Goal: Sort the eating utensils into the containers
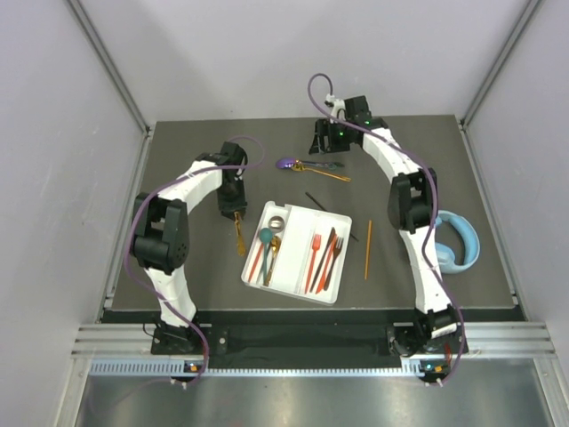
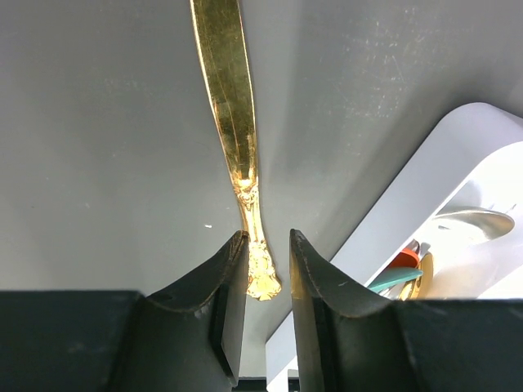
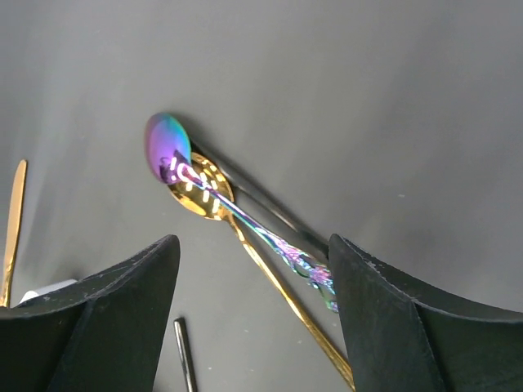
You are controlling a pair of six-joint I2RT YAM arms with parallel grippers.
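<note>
A gold knife point(image 2: 225, 90) lies left of the white tray point(image 1: 295, 294). My left gripper is open over its ornate handle. The tray holds spoons, forks and knives in red, teal, silver and gold. At the back, my right gripper is open over a cluster: a rainbow spoon point(image 3: 167, 143) crossing a gold spoon point(image 3: 278, 282), with a dark handled utensil point(image 3: 245, 184) beside them. A dark thin utensil point(image 1: 316, 201) lies above the tray, and a gold utensil point(image 1: 368, 249) lies to its right.
A pair of light blue headphones point(image 1: 467, 236) sits at the right, partly behind my right arm. The back-left and front-left of the dark table point(image 1: 169, 151) are clear. Walls enclose the sides and back.
</note>
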